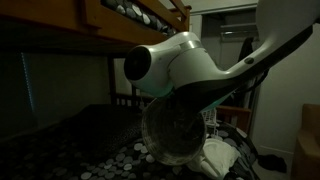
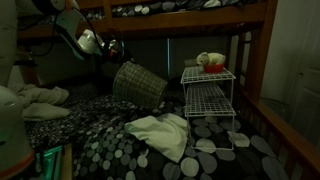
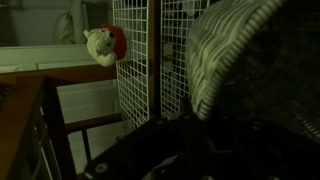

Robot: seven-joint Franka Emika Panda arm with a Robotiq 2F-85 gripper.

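A woven grey basket [image 2: 140, 87] stands tilted over the dark patterned bed, and whether it touches the bed is unclear. My gripper is at the basket's rim, which fills the right of the wrist view. The fingers are too dark to tell whether they grip the rim. In exterior view 1 the basket [image 1: 172, 132] appears below the arm with its round side facing the camera. A crumpled white cloth [image 2: 158, 135] lies on the bed, in front of the basket.
A white wire rack [image 2: 208, 100] stands right of the cloth, with a white and red plush toy [image 2: 210, 62] on its top shelf. The wooden bunk rail [image 1: 120, 35] runs overhead near the arm. Bare bedding shows right of the rack.
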